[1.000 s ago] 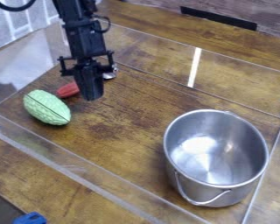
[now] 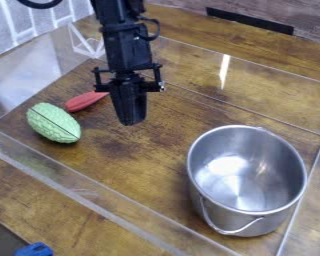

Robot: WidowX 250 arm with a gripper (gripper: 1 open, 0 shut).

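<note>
My black gripper [image 2: 131,106] hangs above the wooden surface in the upper left of the camera view, pointing down, its fingertips close together with nothing visible between them. Left of it and lower lie a pale green oblong vegetable [image 2: 52,124] and a red elongated object [image 2: 85,100], partly behind the arm. A steel pot [image 2: 246,180] with a wire handle stands at the right, apparently empty.
Clear plastic walls [image 2: 96,198] border the work area. The middle of the wooden surface [image 2: 149,150] between vegetable and pot is bare. A blue object [image 2: 35,249] sits at the bottom left edge.
My gripper has moved to the right and slightly down in the view. The vegetable, red object and pot have not moved.
</note>
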